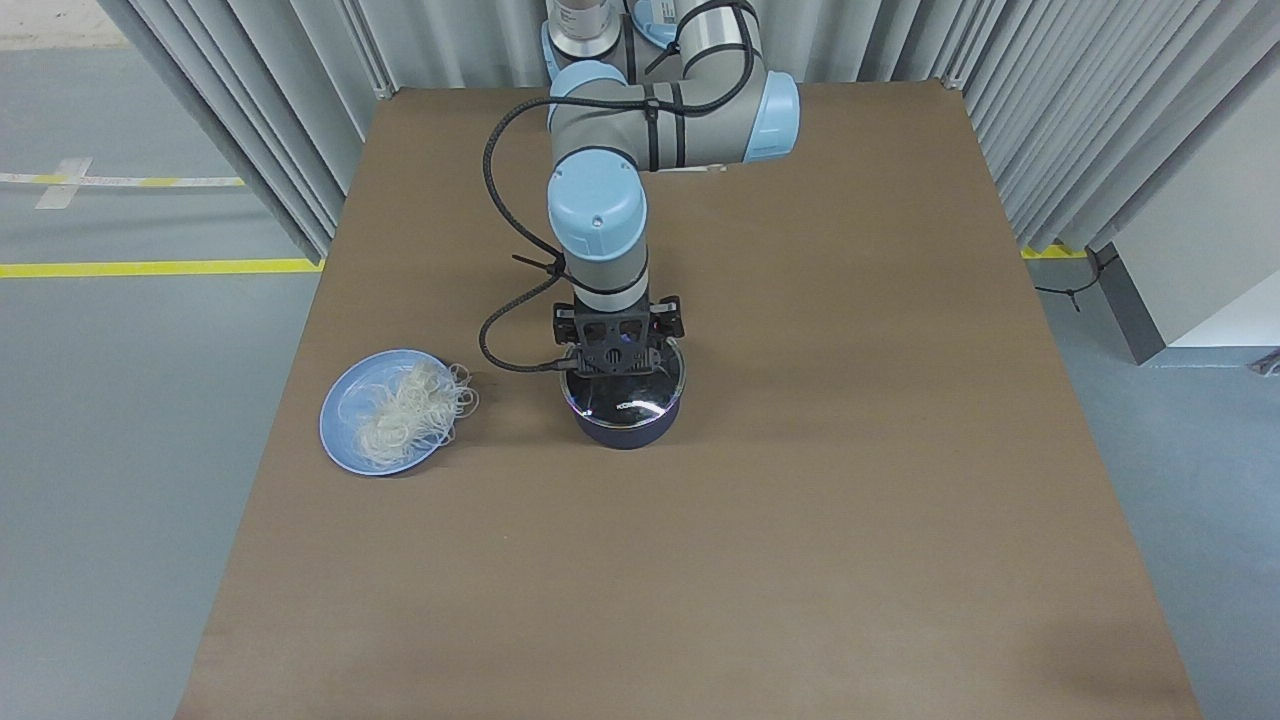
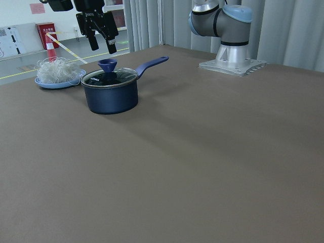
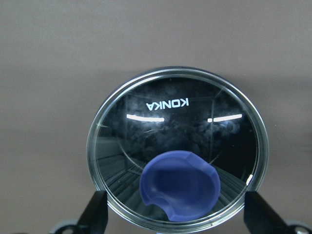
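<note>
A dark blue pot (image 2: 111,101) with a glass lid (image 3: 185,126) stands mid-table, its blue knob (image 3: 179,185) upright and its handle (image 2: 154,63) pointing back. My gripper is open above the lid, its fingers spread either side of the knob with nothing between; in the front view it covers much of the pot. Left of the pot, a light blue plate (image 1: 348,396) holds a tangle of white noodle-like strands (image 1: 414,420).
The brown table (image 1: 840,504) is clear to the right of the pot and in front of it. Curtains hang behind the arm's base (image 2: 233,66).
</note>
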